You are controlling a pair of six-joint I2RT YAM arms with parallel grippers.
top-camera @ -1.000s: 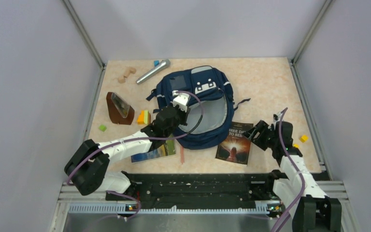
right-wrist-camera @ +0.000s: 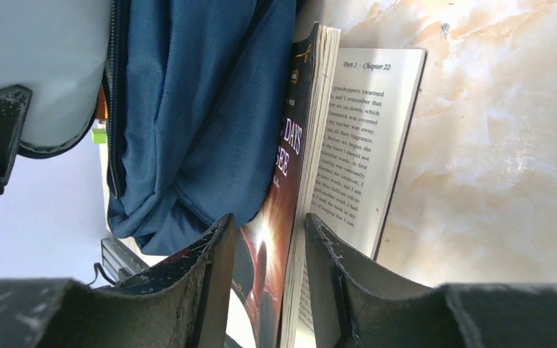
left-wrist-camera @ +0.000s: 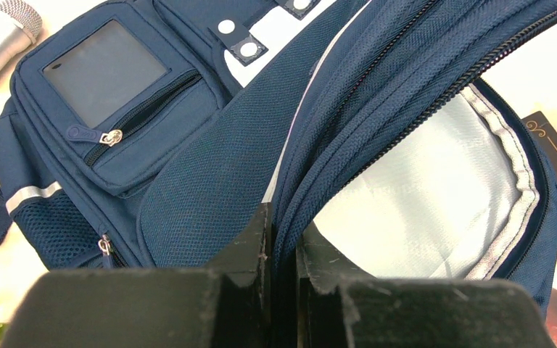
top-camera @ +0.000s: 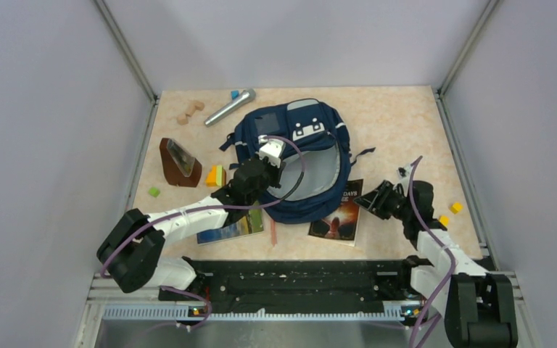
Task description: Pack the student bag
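The navy student bag (top-camera: 303, 209) lies with its pale main compartment (top-camera: 318, 174) gaping. My left gripper is shut on the bag's zippered flap edge, holding it up, with folded navy fabric between its fingers. Beside the bag's right side lies a dark book (top-camera: 339, 219), its upper left corner tucked against or under the bag. In the right wrist view, the book's page block (right-wrist-camera: 318, 109) is raised above a printed page (right-wrist-camera: 362, 123). My right gripper has parted fingers around that raised edge; one finger (right-wrist-camera: 319, 246) appears to touch the pages.
Another book (top-camera: 225, 230) lies partly beneath the left arm. A silver microphone (top-camera: 230, 107), a brown framed object (top-camera: 180, 162) and yellow blocks (top-camera: 213, 176) are at left. More yellow blocks (top-camera: 456, 207) lie far right. The table's back right is clear.
The right gripper has moved slightly left, and the dark book has slid left towards the bag. Its right edge has lifted, showing pale pages. The left arm and bag look unmoved.
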